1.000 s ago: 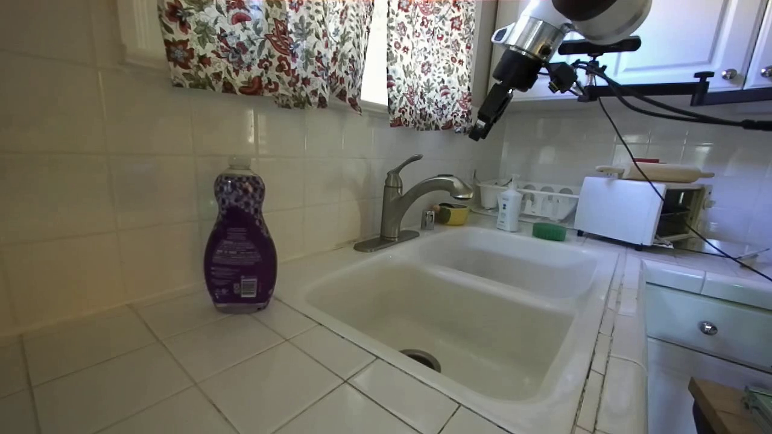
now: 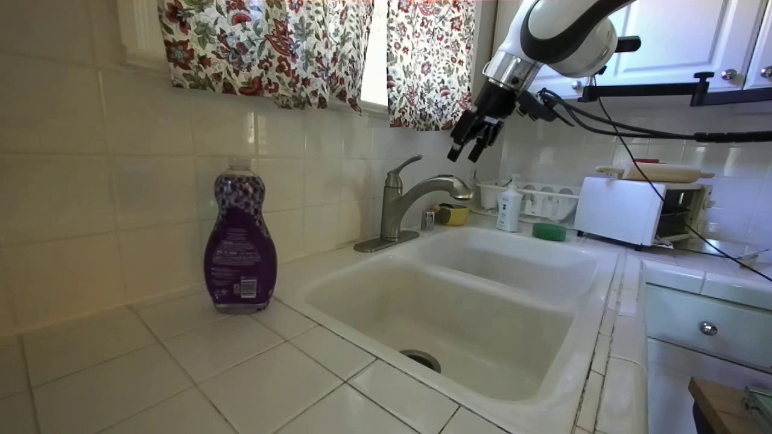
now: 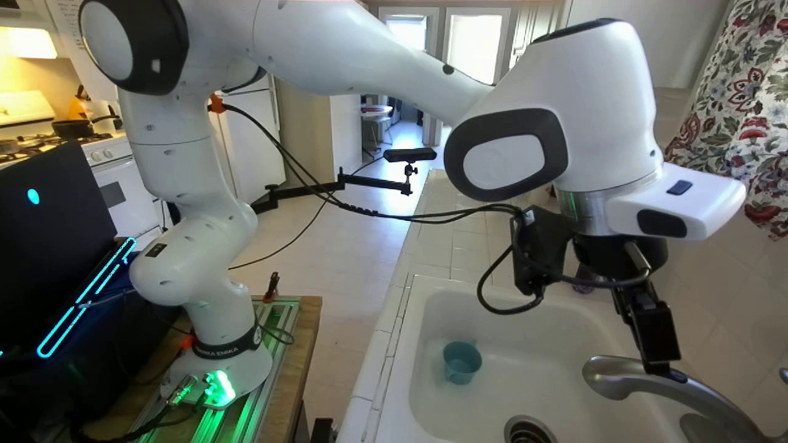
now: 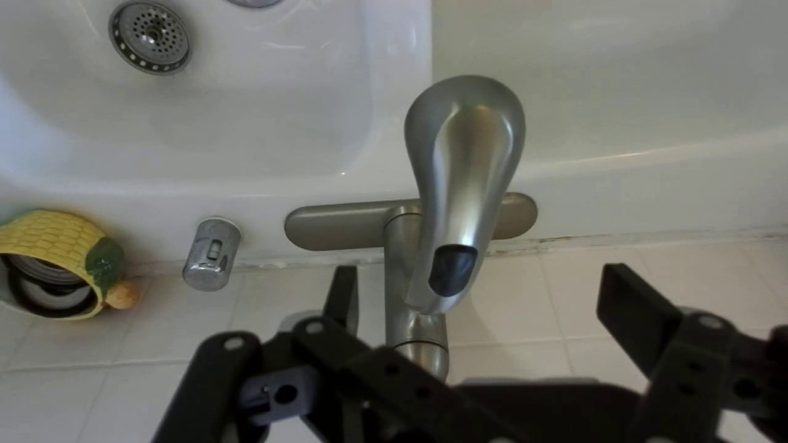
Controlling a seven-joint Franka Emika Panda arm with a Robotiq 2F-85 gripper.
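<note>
My gripper (image 2: 464, 156) is open above the sink, nothing between its fingers, in exterior view 1. It hangs higher than the brushed-metal faucet (image 2: 396, 206) and farther back along the wall. Seen from the wrist, the faucet's spout (image 4: 465, 192) lies below and ahead, and its neck reaches down between the two spread fingers; they look apart from it. A teal cup (image 3: 462, 362) rests inside the sink basin in exterior view 2. On the near counter a purple soap bottle (image 2: 240, 253) stands upright.
The double sink (image 2: 499, 278) has a low divider. Behind it are a yellow pot (image 4: 55, 258), a chrome air-gap cap (image 4: 212, 253), a white pump bottle (image 2: 509, 208) and a green sponge (image 2: 549, 231). A toaster oven (image 2: 620, 210) stands farther right. The near tiles are largely clear.
The arm has shifted left toward the faucet and slightly lower in exterior view 1, and the gripper has turned so both fingers show apart. The counter items have not moved.
</note>
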